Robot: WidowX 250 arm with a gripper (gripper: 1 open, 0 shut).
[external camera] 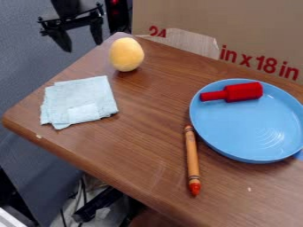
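My black gripper point(81, 41) hangs at the top left, off the table's far-left edge, with its fingers parted and nothing between them. On the wooden table point(136, 155) lie a folded pale-blue cloth point(77, 100) at the left, a yellow egg-shaped object point(127, 55) near the back, an orange crayon point(192, 160) lengthwise at the front, and a blue plate point(249, 133) at the right holding a red cylinder with a handle point(236, 92).
A cardboard box point(236, 31) stands behind the table along the back. The middle of the table between cloth and plate is clear. Grey floor shows beyond the left edge.
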